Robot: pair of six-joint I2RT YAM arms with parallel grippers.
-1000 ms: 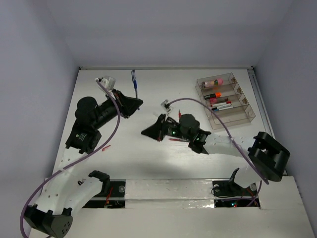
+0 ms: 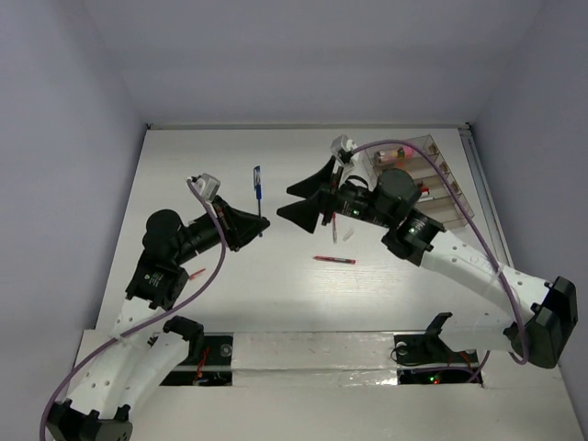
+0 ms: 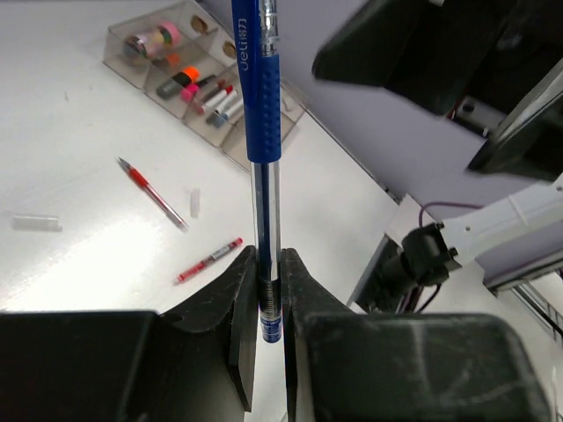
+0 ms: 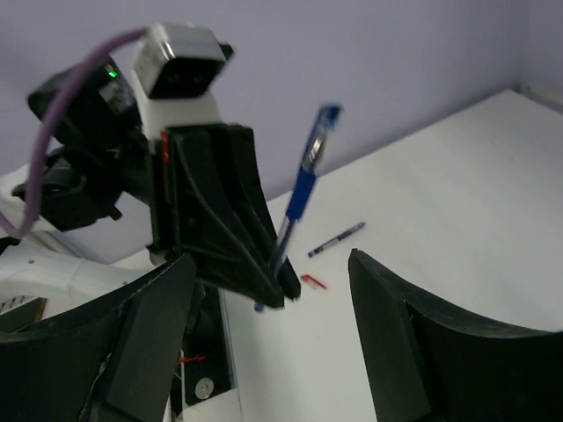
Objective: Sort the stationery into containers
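Held upright in my left gripper is a blue pen with a clear barrel, gripped near its lower end. In the top view the pen rises above the left fingertips. Facing it from the right, my right gripper stands open with nothing between its fingers, apart from the pen. A clear sectioned box holds several markers and other items. On the table lie a red pen and a shorter red pen.
Two pale small pieces, one a whitish stick, lie on the table. In the right wrist view a dark pen and a small red item rest beyond the left gripper. The right arm partly covers the box from above.
The right gripper has opened and moved toward the back, now level with the pen. The left gripper has come forward and slightly right, still holding the pen, which stands more upright.
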